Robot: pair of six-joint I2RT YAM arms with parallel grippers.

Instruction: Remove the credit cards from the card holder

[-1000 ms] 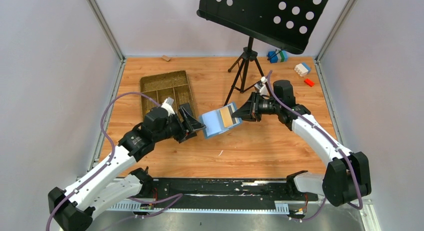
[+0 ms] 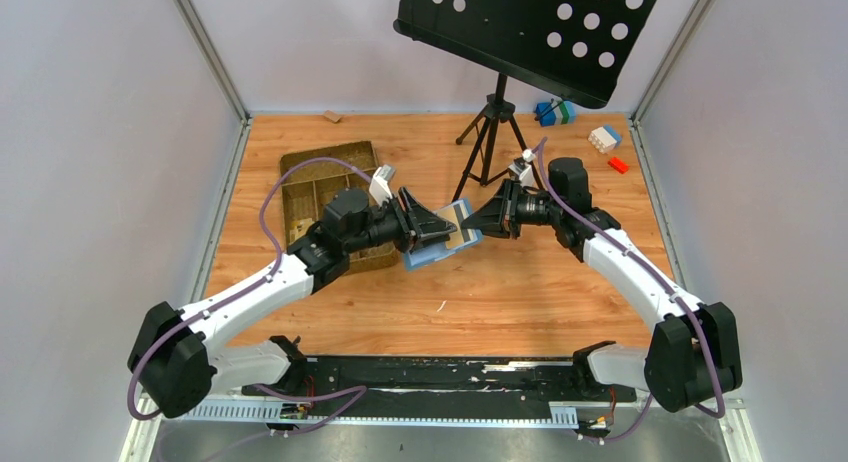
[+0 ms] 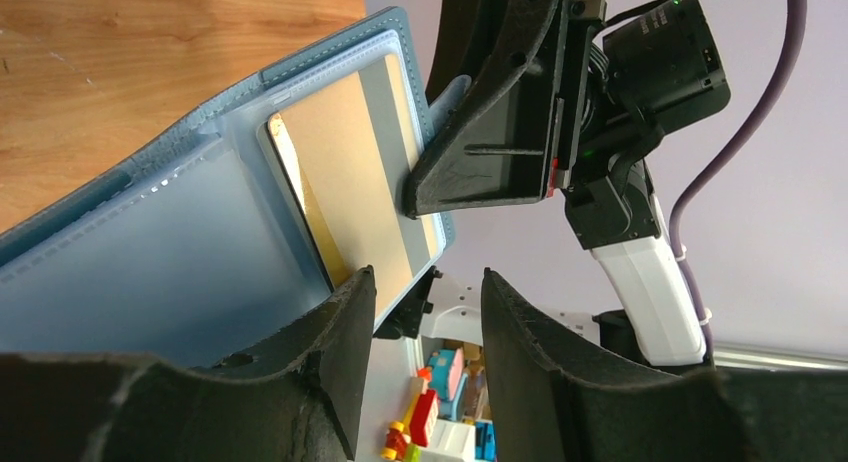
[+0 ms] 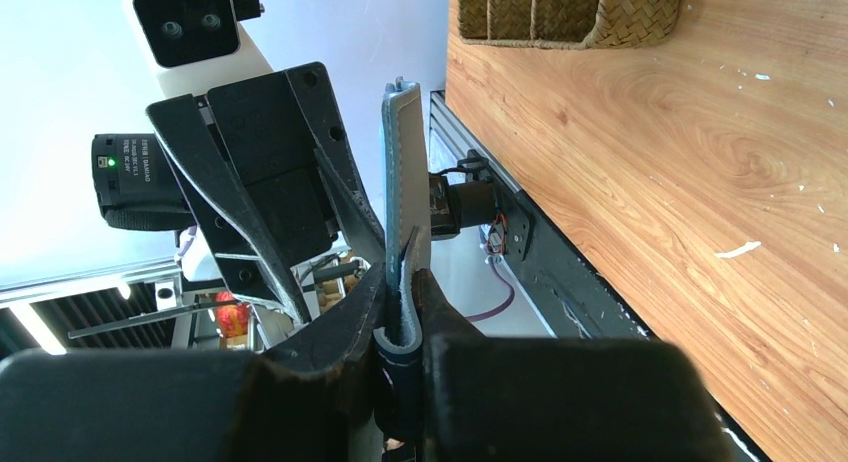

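The light-blue card holder (image 3: pixel 180 252) is held up above the table, opened out. A gold card with a grey stripe (image 3: pixel 335 147) lies in its pocket, one long edge sticking out. My right gripper is shut on the holder's edge, as the right wrist view shows. Above the holder in the top view is my left gripper (image 2: pixel 452 229), with its fingers apart. In the left wrist view one of those fingertips (image 3: pixel 362 282) stands close to the card's lower corner; whether it touches cannot be told. The card is not clamped between them.
A woven divided basket (image 2: pixel 330 152) stands behind and beneath the left arm. The black music stand (image 2: pixel 490 122) rises behind the grippers. Toy blocks (image 2: pixel 604 139) sit at the back right. The front of the table (image 2: pixel 480 317) is clear.
My left gripper has come from near the basket, moving right and slightly away from the front edge, until it covers part of the holder. The right arm and holder have barely moved.
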